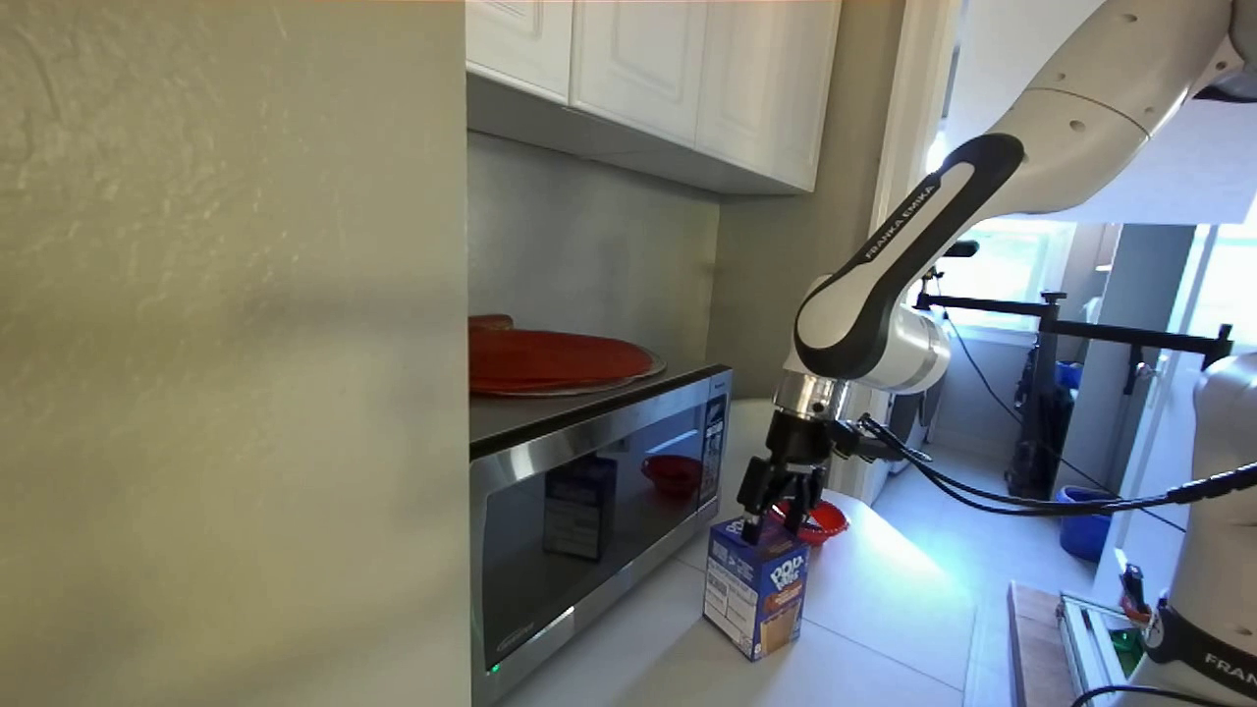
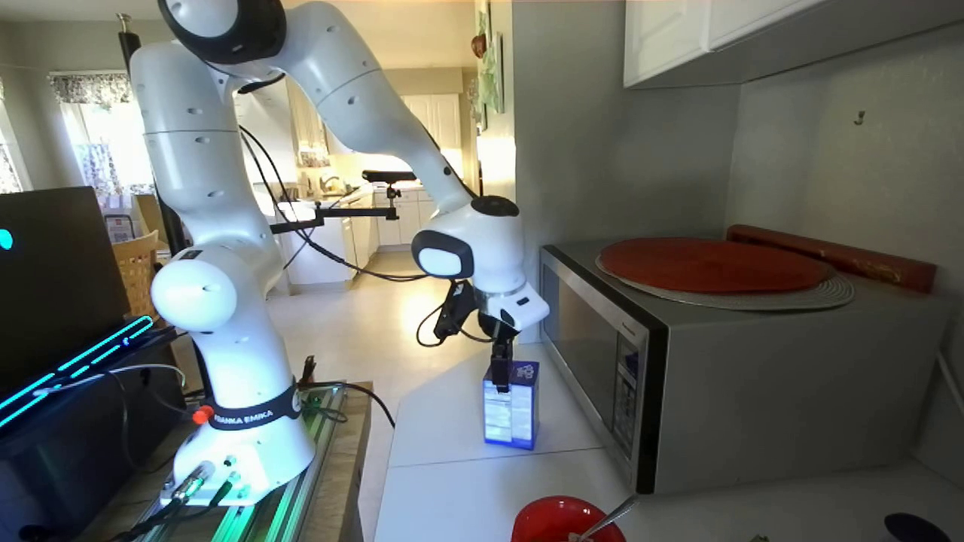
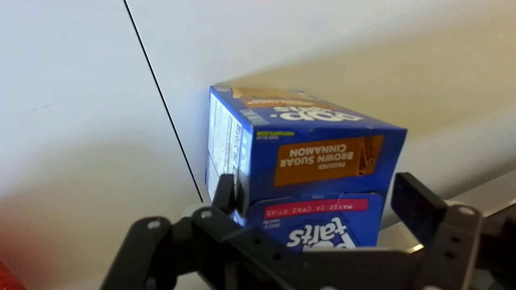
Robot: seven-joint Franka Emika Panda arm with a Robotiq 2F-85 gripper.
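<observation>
A blue Pop-Tarts box (image 1: pixel 754 595) stands upright on the white counter, close to the microwave's front. My gripper (image 1: pixel 772 530) points down at the top of the box, its fingers open. In the wrist view the box (image 3: pixel 324 162) shows its brown sugar cinnamon label, and its top lies between my spread fingers. The left finger (image 3: pixel 224 194) overlaps the box's left edge; the right finger (image 3: pixel 411 208) is just off the right side. Whether either one touches the cardboard I cannot tell. In exterior view 2 one finger (image 2: pixel 501 370) hangs in front of the box's upper part.
A microwave (image 2: pixel 592 339) with its door shut stands beside the box, a red round mat (image 2: pixel 714 262) on top. Along the counter is a red bowl (image 2: pixel 551 516) with a spoon in it. Bare counter (image 1: pixel 878 589) lies on the box's other side.
</observation>
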